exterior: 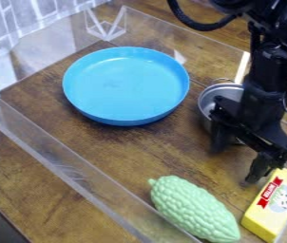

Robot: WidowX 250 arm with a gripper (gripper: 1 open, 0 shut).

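Observation:
The black gripper [241,150] hangs down at the right of the view, its fingers open, fingers low over the wooden surface. Behind it is a steel pot [216,95], partly hidden by the arm. Just below the gripper, at the lower right, lies a yellow box [276,209] with a red label. A pale green bumpy vegetable [193,207] lies at the bottom, left of the box.
A blue plate [124,81] sits at the upper left on the wooden surface [70,142], inside clear low walls. The middle and left of the surface around the plate are bare.

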